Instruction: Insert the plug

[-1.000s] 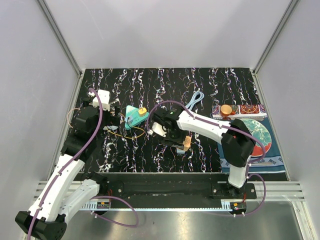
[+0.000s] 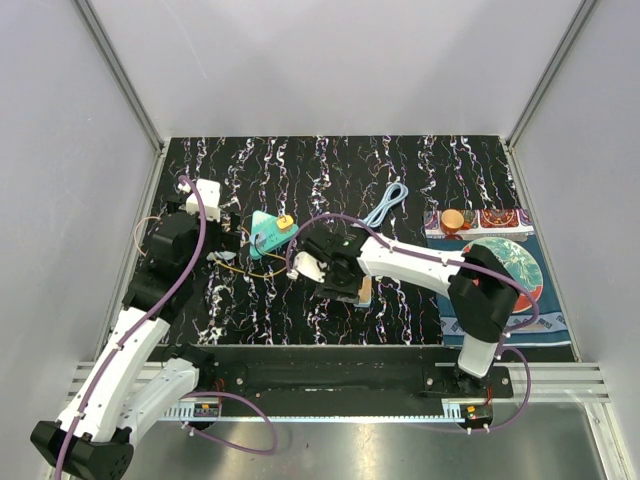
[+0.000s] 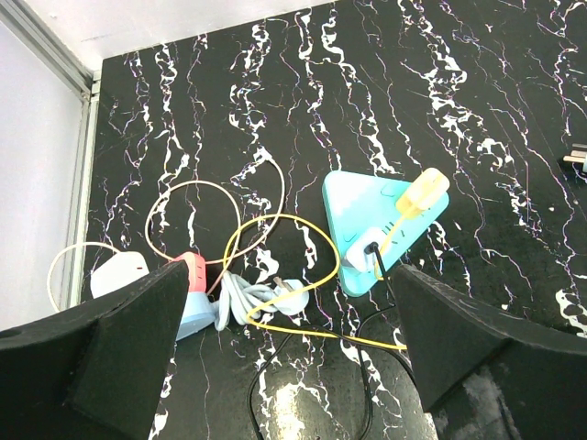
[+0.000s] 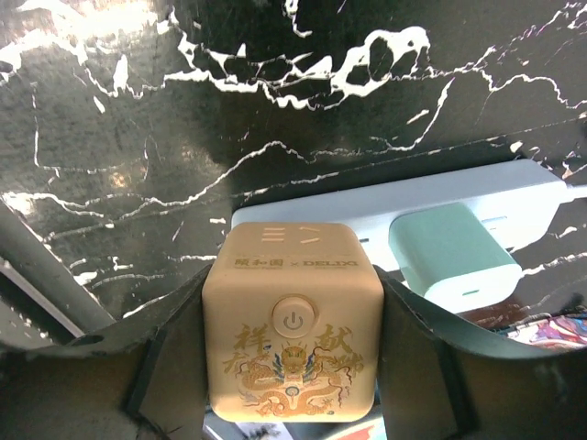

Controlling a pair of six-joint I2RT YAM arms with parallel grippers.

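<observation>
A gold block-shaped plug (image 4: pixel 292 321) with a dragon print and a power button fills the lower middle of the right wrist view. My right gripper is shut on it, one finger at each side. Behind its upper edge lies a pale power strip (image 4: pixel 367 209), and the plug hides the strip's near end. Whether plug and strip touch, or the prongs sit in sockets, I cannot tell. From above, the plug (image 2: pixel 365 289) shows beside the right gripper (image 2: pixel 342 292). My left gripper hangs open over the left of the table, nothing between its fingers.
A mint-green plug (image 4: pixel 454 257) sits on the strip beside the gold one. Under the left gripper lie a turquoise triangular socket block (image 3: pixel 344 206) with a yellow plug (image 3: pixel 424 191), and loose cables. A blue cloth (image 2: pixel 450 325) and round plate (image 2: pixel 510 265) lie at right.
In the top view, the right gripper and the gold plug have shifted slightly left, and the plug's visible tilt has straightened. The left arm stays still.
</observation>
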